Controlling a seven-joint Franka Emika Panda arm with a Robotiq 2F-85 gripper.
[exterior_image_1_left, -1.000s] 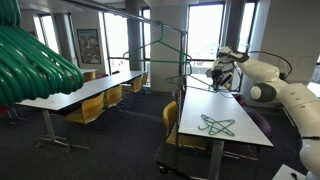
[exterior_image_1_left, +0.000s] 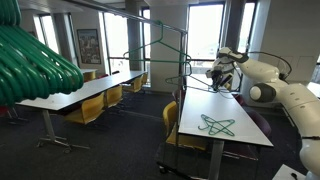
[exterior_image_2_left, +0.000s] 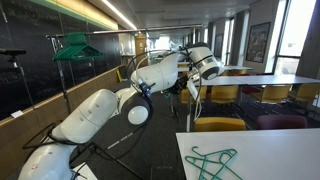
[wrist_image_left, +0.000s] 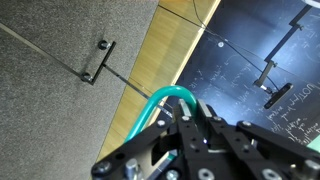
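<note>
My gripper is shut on a green hanger (wrist_image_left: 178, 91); in the wrist view its smooth tube arcs up and around from between the fingers. In exterior view 1 the gripper (exterior_image_1_left: 216, 76) is held out over the far part of the white table, small and dark, and the hanger in it is hard to make out there. Green hangers (exterior_image_1_left: 217, 126) lie crossed on the table's near end. Many more green hangers (exterior_image_1_left: 40, 75) crowd the left of that view, and a single hanger (exterior_image_1_left: 158, 45) hangs from the rack rail (exterior_image_1_left: 122, 12).
The rack's upright post (exterior_image_1_left: 181, 90) stands just beside the white table (exterior_image_1_left: 205, 104). Yellow chairs (exterior_image_1_left: 88, 108) and a second long table (exterior_image_1_left: 60, 97) fill the left side. In exterior view 2 a blackboard (exterior_image_2_left: 30, 65) runs along the left wall.
</note>
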